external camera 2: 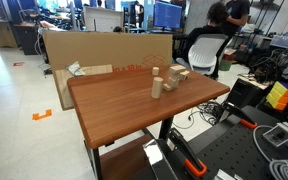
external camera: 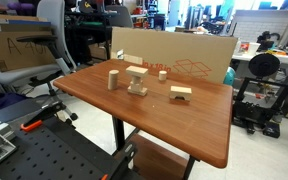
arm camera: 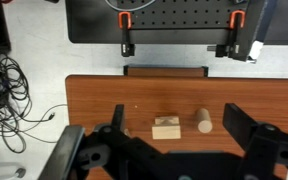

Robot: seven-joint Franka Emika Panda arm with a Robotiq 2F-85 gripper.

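Note:
Pale wooden blocks stand on a brown table (external camera: pixel 197 122). An upright cylinder (external camera: pixel 113 79) is at the left, and right of it a small stack of blocks (external camera: pixel 137 80) has a flat piece on top. Farther back is a short, small block (external camera: pixel 162 75); a notched, bridge-like block (external camera: pixel 180 93) lies to the right. From above, the wrist view shows a rectangular block top (arm camera: pixel 166 128) and the cylinder (arm camera: pixel 204 121) beside it. My gripper is open above the table, its fingers wide apart at the lower left and right, with nothing held between them.
A cardboard panel (external camera: pixel 174 52) stands along the table's back edge. The dark robot base table (external camera: pixel 59 150) lies in front, across a gap. Much of the tabletop away from the blocks is bare. Loose cables (arm camera: pixel 12 100) lie on the floor.

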